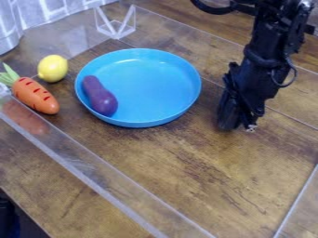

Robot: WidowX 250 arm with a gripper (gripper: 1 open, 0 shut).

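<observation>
My black gripper (237,110) hangs low over the wooden table just right of the blue bowl (139,69), outside its rim; whether it is open or shut is hard to make out. A purple eggplant toy (99,95) lies inside the bowl at its left side. An orange carrot toy (33,94) and a yellow lemon-like toy (52,68) lie left of the bowl.
The wooden table (174,177) is clear in front of the bowl and gripper. Clear plastic edging runs along the left, and a small clear object (114,26) stands at the back.
</observation>
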